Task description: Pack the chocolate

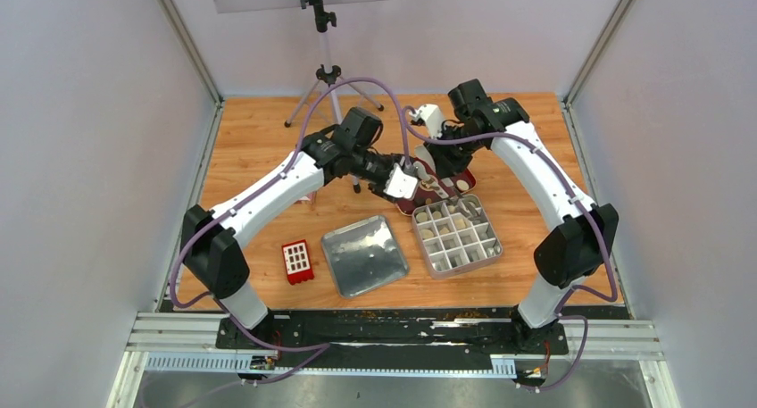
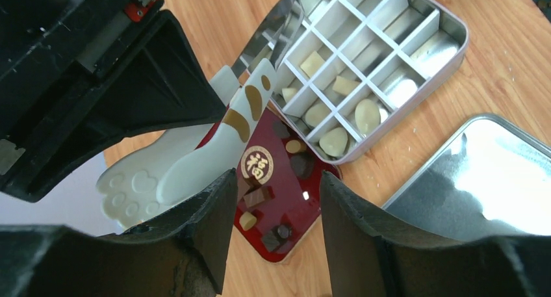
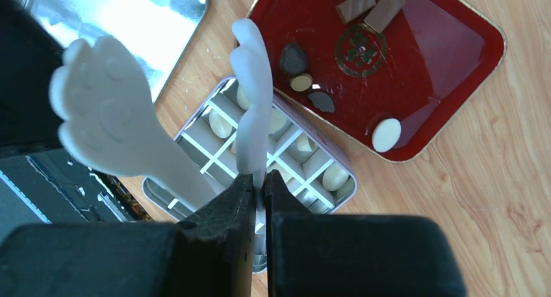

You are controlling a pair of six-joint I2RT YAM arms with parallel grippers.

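In the top view my right gripper holds white paw-tipped metal tongs over the red tray; in the right wrist view its fingers are shut on them. My left gripper is beside the tongs, its fingers apart with nothing clearly between them. The red tray carries brown, dark and pale chocolate pieces, including a white oval. In front of it the divided box has pale pieces in several compartments.
A silver tray lies at the front centre, with a small red box to its left. A tripod stands at the back. Bare wood surrounds the trays.
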